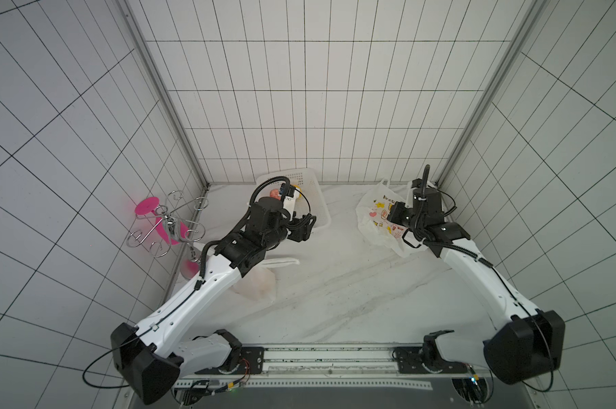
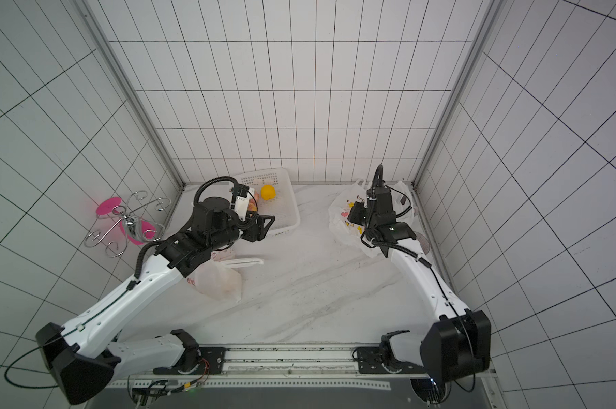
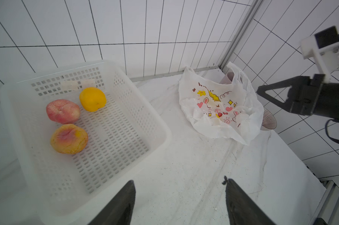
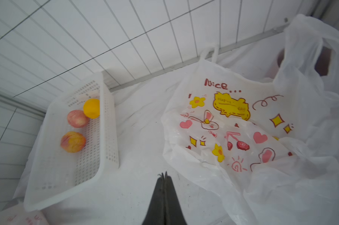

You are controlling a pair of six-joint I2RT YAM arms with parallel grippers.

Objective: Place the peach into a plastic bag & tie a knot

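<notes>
The white plastic bag (image 4: pixel 229 105), printed with flowers and hearts, lies spread and crumpled at the back right of the table. My right gripper is shut with nothing between its fingertips, and the bag lies outside them. In the left wrist view that right gripper is to the right of the bag. A yellow-pink peach (image 3: pixel 69 138) and a redder peach (image 3: pixel 62 111) rest in the white basket (image 3: pixel 148 123) at the back left. My left gripper stands open and empty, near the basket's right front corner.
A yellow lemon (image 3: pixel 92 99) shares the basket. Partly behind the bag is a ribbed bowl (image 3: pixel 268 120). Another pale bag (image 2: pixel 215 279) lies beneath the left arm. A metal rack (image 1: pixel 168 225) stands at far left. The middle of the table is bare.
</notes>
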